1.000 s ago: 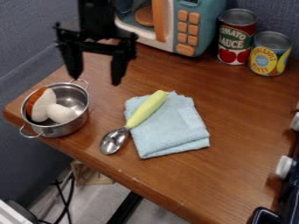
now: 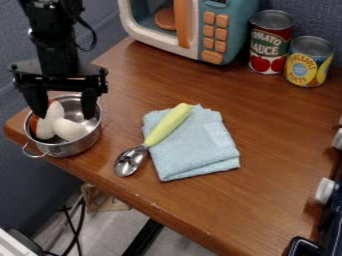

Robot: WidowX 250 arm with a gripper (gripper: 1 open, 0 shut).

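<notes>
My gripper (image 2: pixel 62 100) hangs at the left, its dark fingers open and lowered over the steel pot (image 2: pixel 75 145). The pot holds white egg-shaped items (image 2: pixel 67 128), partly hidden by the gripper; whether the fingers touch them I cannot tell. A long-handled spoon (image 2: pixel 130 161) with a yellow handle lies on a folded light-blue cloth (image 2: pixel 201 155) in the middle of the table.
A toy microwave (image 2: pixel 218 35) stands at the back, with a tomato can (image 2: pixel 269 45) and a yellow-labelled can (image 2: pixel 307 65) beside it. A dark appliance (image 2: pixel 321 230) is at the right edge. The table's right middle (image 2: pixel 274 130) is clear.
My gripper has moved left and down, from above the table behind the pot to over the pot's rim.
</notes>
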